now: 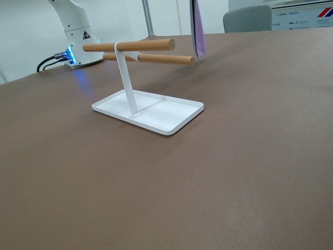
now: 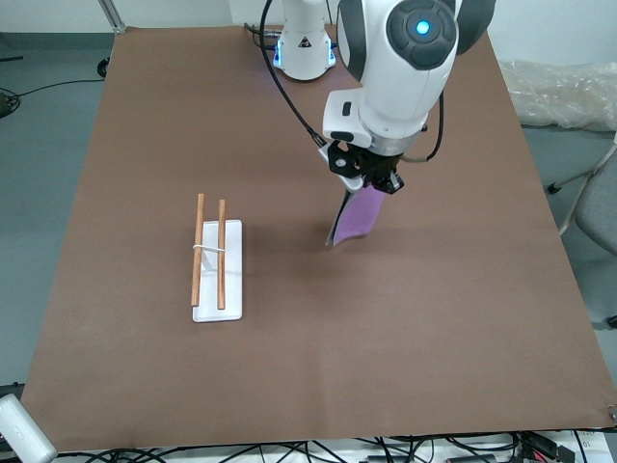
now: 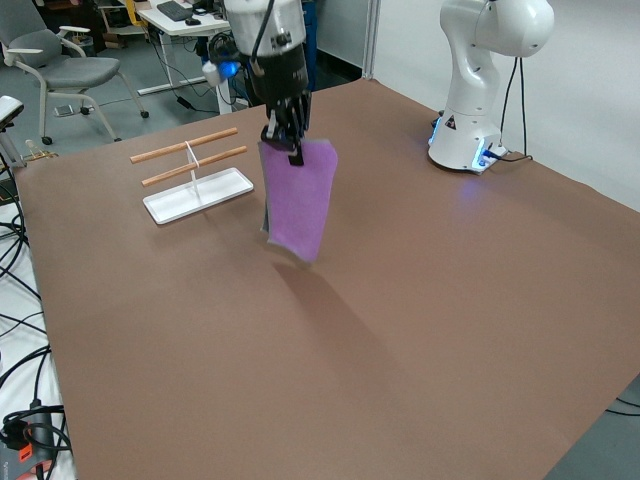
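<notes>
My gripper (image 2: 362, 181) is shut on a purple cloth (image 2: 359, 214) with a grey-black side, which hangs in the air over the table. In the right view the gripper (image 3: 292, 150) grips the cloth (image 3: 303, 200) by its upper edge; in the top view only a purple strip (image 1: 196, 26) of it shows. The white rack tray (image 2: 231, 299) stands to the gripper's left in the left view, with two wooden rods (image 2: 198, 260) on a white support, both empty.
The brown tabletop (image 2: 386, 357) is otherwise clear. A white robot base (image 2: 304, 53) stands at the back. Cables run along the near edge in the left view, and a grey chair (image 2: 603, 203) stands off the right edge.
</notes>
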